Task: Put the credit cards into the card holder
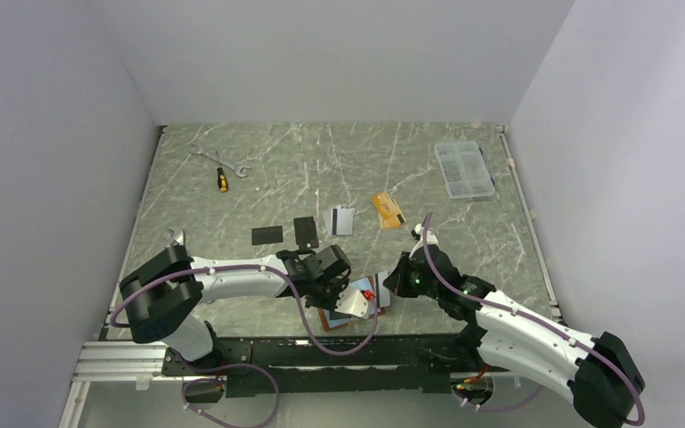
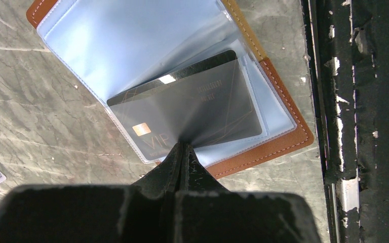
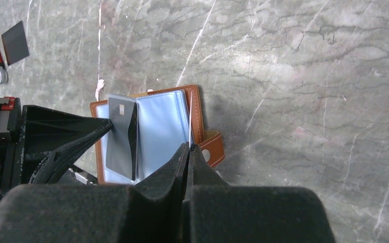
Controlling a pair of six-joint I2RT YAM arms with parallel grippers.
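Observation:
The card holder, brown-edged with pale blue pages (image 2: 131, 40), lies spread by the table's front edge. A clear sleeve (image 2: 250, 96) in it contains a dark card (image 2: 207, 109) lettered VIP. My left gripper is shut on the sleeve's edge, where creases fan out from its tips. From the right wrist view, this leaf stands partly raised. My right gripper is shut on a white card (image 1: 383, 291) with a black stripe, which appears edge-on over the holder's right side. Whether its lower edge is inside a pocket I cannot tell.
Behind the arms lie black cards (image 1: 267, 235), white cards (image 1: 342, 221) and gold cards (image 1: 389, 210). A clear compartment box (image 1: 465, 170) is at the back right; wrenches (image 1: 221, 161) and a screwdriver (image 1: 222, 180) are at the back left. Right of the holder the table is clear.

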